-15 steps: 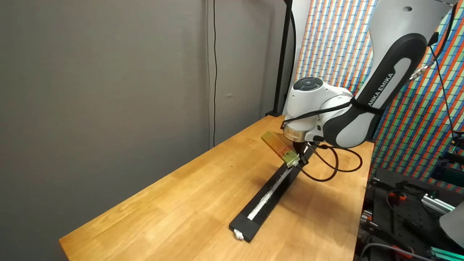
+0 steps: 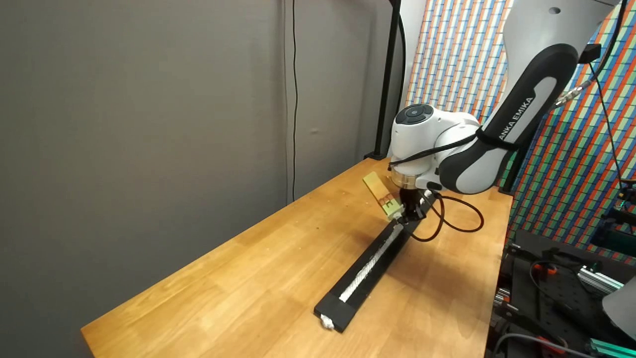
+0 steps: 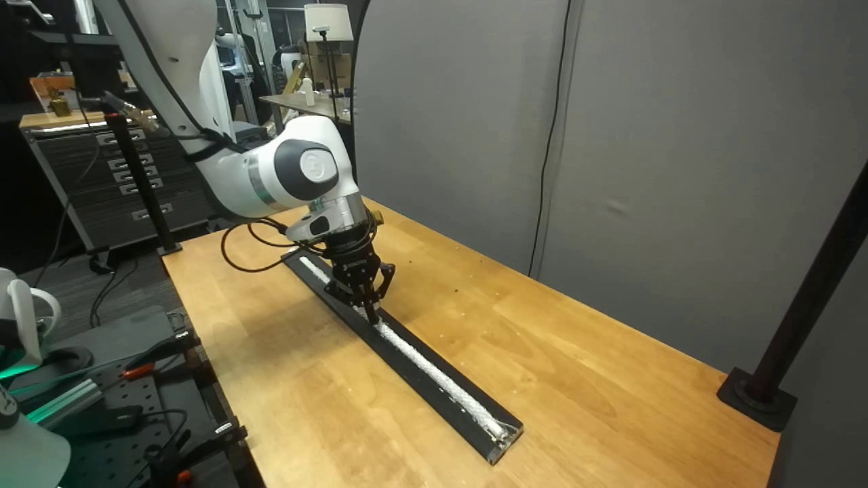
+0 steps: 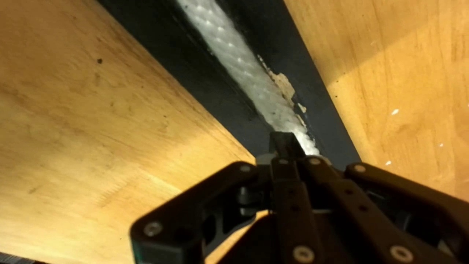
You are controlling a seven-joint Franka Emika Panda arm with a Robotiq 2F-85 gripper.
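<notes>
A white braided rope (image 3: 431,373) runs along the groove of a long black board (image 3: 468,421) lying on the table. In the wrist view the same rope (image 4: 239,61) passes under my fingertips, with a chipped tan patch along the groove's edge beside it. My gripper (image 3: 373,318) points down over the board's middle, its tips at the rope. The fingers (image 4: 285,143) are shut together, and nothing clearly shows between them. Whether they touch the rope or press on it, I cannot tell. At the near end in exterior view 1, a frayed rope end (image 2: 326,322) sticks out of the board (image 2: 337,310).
The wooden table (image 2: 238,286) is bare on both sides of the board. Black cable loops (image 2: 468,221) hang from my wrist near the tabletop. A black post (image 3: 781,325) stands at a table corner, and a grey partition (image 3: 692,163) runs behind the table.
My wrist has shifted slightly to the left in exterior view 1 and turned a little. The tan plate on the hand now appears more edge-on. The board and rope look unmoved.
</notes>
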